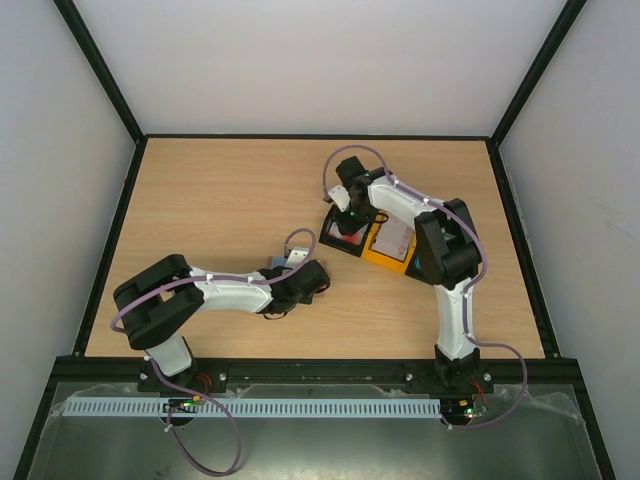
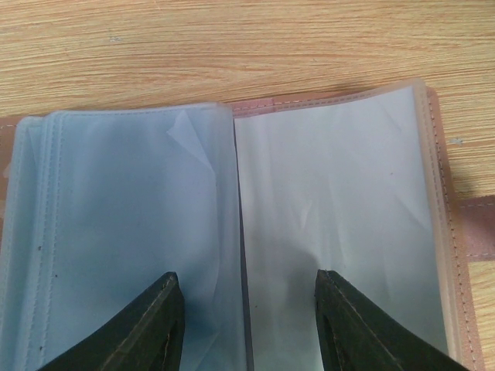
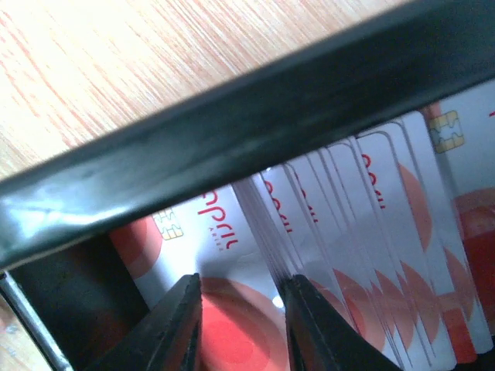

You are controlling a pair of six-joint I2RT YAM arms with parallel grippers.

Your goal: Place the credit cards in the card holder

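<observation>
Several white and red credit cards point(image 3: 247, 224) stand leaning in a row inside a black-rimmed box point(image 3: 232, 127) in the right wrist view. My right gripper is low over them, part open; one finger touches or nearly touches the edges of the leaning cards, and I cannot tell whether a card stands between the fingertips. The card holder point(image 2: 332, 193) lies open on the table in the left wrist view, with clear sleeves and a pinkish-brown border. Above its middle seam my left gripper stands open, nothing between its fingers.
Beside the black box, an orange-framed compartment point(image 1: 382, 257) holds a pale item point(image 1: 393, 238). Bare table point(image 1: 220, 190) stretches across the left and back. The holder's strap point(image 2: 478, 228) sticks out at the right in the left wrist view.
</observation>
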